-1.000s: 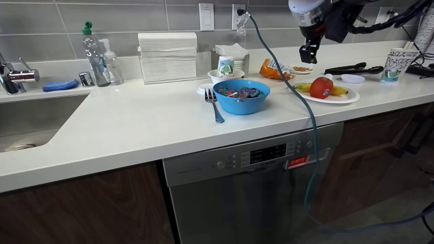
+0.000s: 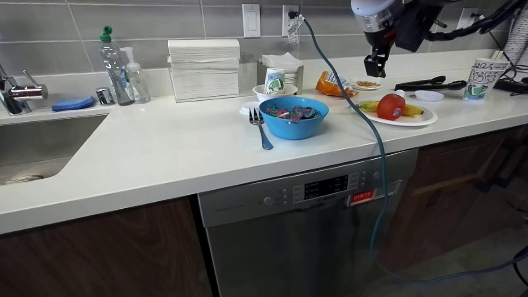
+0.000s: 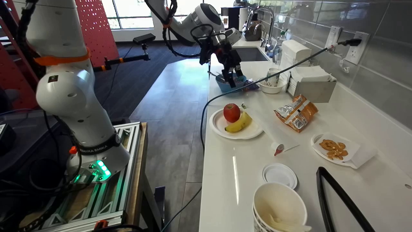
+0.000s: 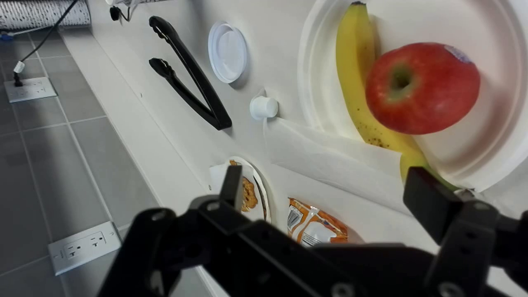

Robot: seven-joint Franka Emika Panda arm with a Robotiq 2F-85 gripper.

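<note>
My gripper is open over the counter, its two black fingers wide apart in the wrist view with nothing gripped between them. In exterior view 1 the gripper [image 2: 376, 67] hangs above the back of the counter, clear of everything below. A white plate [image 4: 505, 143] carries a red apple [image 4: 420, 89] and a yellow banana [image 4: 354, 74]; the apple rests against the banana. Further back lie an orange snack bag [image 4: 317, 222] and a small plate of pretzels [image 3: 334, 149]. A blue bowl [image 2: 292, 129] holds colourful wrapped pieces, and a fork [image 2: 262, 131] lies beside it.
A cable [image 2: 364, 114] runs from the wall outlet across the counter and down its front. Black tongs [image 4: 190, 74], a white lid [image 4: 227, 52] and a paper cup [image 2: 482, 81] occupy the right end. The counter between sink [image 2: 39, 148] and fork is clear.
</note>
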